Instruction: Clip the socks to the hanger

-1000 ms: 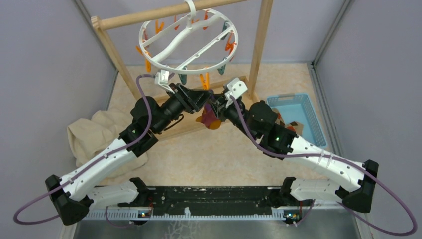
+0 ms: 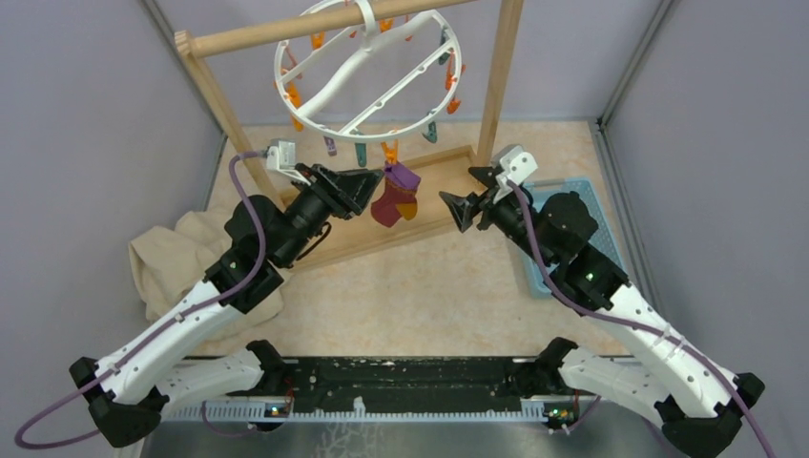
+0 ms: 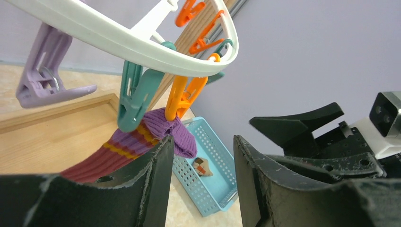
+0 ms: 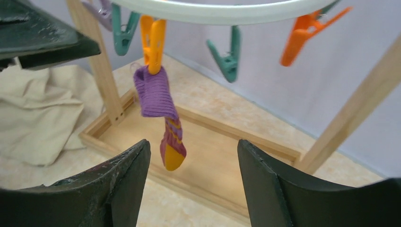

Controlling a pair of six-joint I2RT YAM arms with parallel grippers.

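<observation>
A round white hanger (image 2: 420, 122) with coloured clips hangs from a wooden frame. From one orange clip (image 4: 154, 45) dangles a sock with purple cuff (image 4: 156, 97), red and yellow foot below. My left gripper (image 2: 367, 191) is just left of the sock; in its wrist view its fingers (image 3: 156, 184) are apart, nothing visible held. My right gripper (image 2: 456, 208) stands open to the sock's right; in its wrist view the sock hangs beyond the parted fingers (image 4: 265, 184).
A blue basket (image 3: 203, 194) at the right holds a small sock. A wooden tray (image 4: 213, 165) lies below the hanger, with a beige cloth (image 2: 167, 258) at left and wooden posts (image 2: 501, 76) either side.
My right gripper has drawn away to the right from the sock, which is left hanging from the orange clip. My left gripper has moved slightly left. The hanger has swung a little.
</observation>
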